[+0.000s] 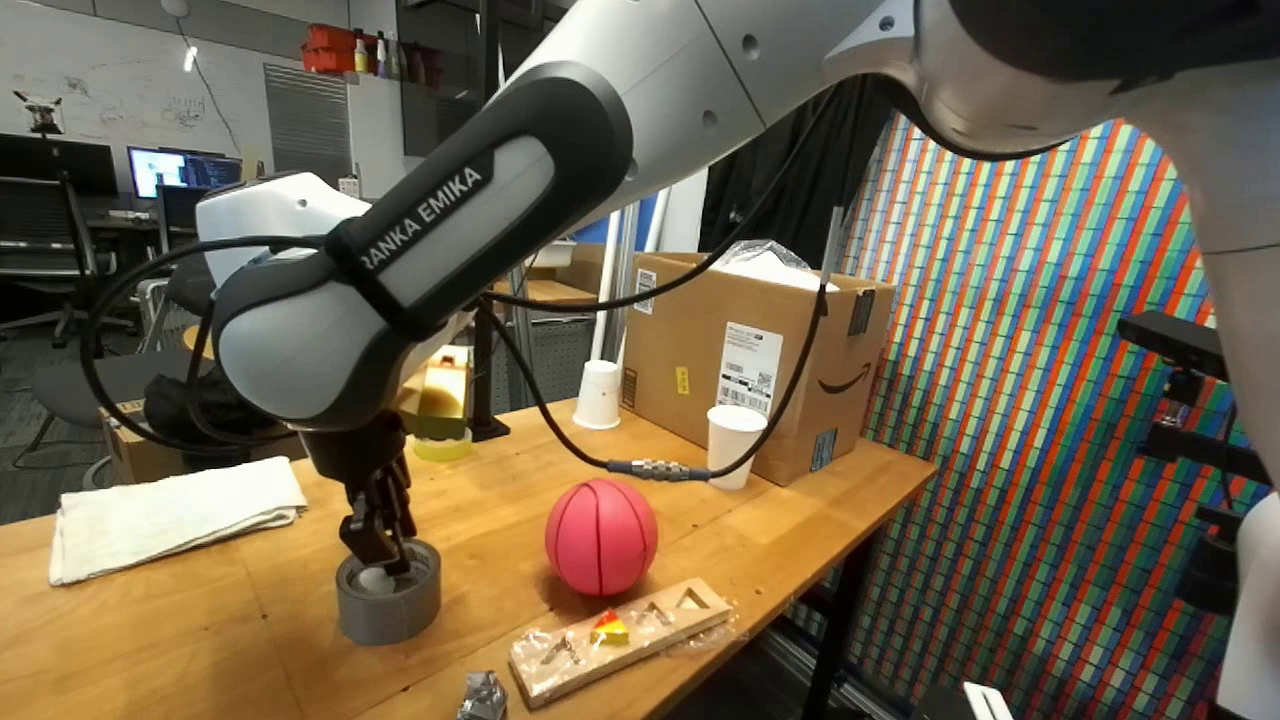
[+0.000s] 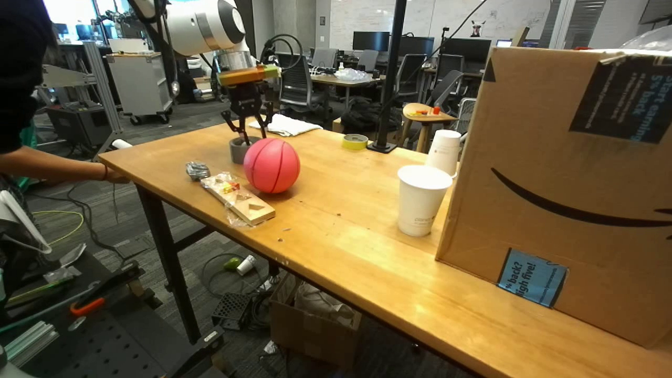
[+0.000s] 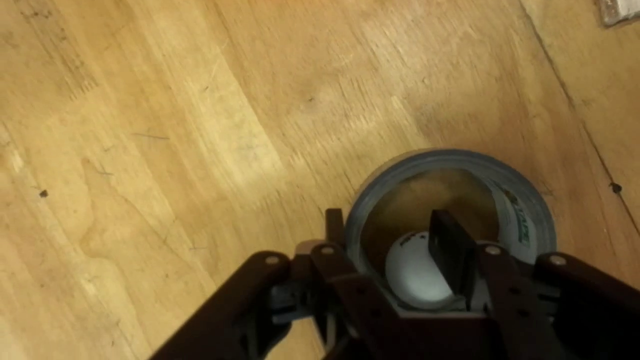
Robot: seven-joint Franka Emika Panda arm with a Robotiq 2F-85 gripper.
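Note:
A grey tape roll [image 1: 387, 612] lies flat on the table, with a white ball [image 3: 414, 273] inside its ring. My gripper points down at the roll, its fingers apart. In the wrist view the left finger [image 3: 334, 228] is at the roll's outer left edge, while the right finger [image 3: 451, 252] reaches over the opening and covers part of the ball. A space shows between the left finger and the ball. Whether either fingertip touches the roll cannot be told.
A pink ball [image 1: 601, 536], a wooden puzzle board [image 1: 624, 642] and crumpled foil [image 1: 482, 696] lie nearby. A folded white cloth [image 1: 180, 516] is on the other side. Paper cups [image 1: 734, 444] and a cardboard box [image 1: 768, 360] stand farther off. Bare table surrounds the roll's left side.

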